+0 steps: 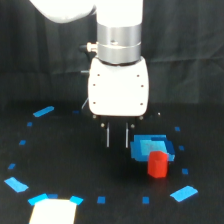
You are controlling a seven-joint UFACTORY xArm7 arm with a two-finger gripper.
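My gripper point(117, 144) hangs from its white hand near the centre, fingers pointing down. Dark space shows between the two thin fingers, so it is open with nothing held. To its right lies a blue square piece point(137, 153) with a lighter blue patch point(154, 146) on it. A red block point(157, 165) stands at the front of that blue piece, overlapping it in view. The block rests on the table, just in front of the blue piece.
A pale, bright square point(53, 212) lies at the bottom left edge. Blue tape strips point(184, 193) and several small blue marks dot the black table point(80, 165). Left of the gripper the surface is largely clear, and a dark curtain point(190, 60) hangs behind.
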